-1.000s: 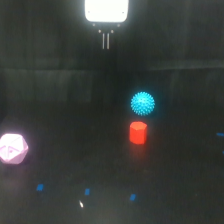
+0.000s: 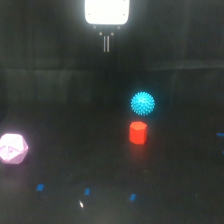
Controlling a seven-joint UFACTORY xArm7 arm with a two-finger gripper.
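A white gripper (image 2: pixel 106 43) hangs at the top centre, its two thin fingers pointing down close together, with nothing visible between them. Below it to the right, a cyan spiky ball (image 2: pixel 142 103) sits just behind a red block (image 2: pixel 138 133). A pale pink faceted object (image 2: pixel 13 149) lies at the left edge of the view.
The dark floor (image 2: pixel 90 150) is clear in the middle and front apart from small flat blue marks and a tiny light speck. A dark backdrop spans the rear.
The gripper is very slightly lower and further right than a second ago; the objects have not moved.
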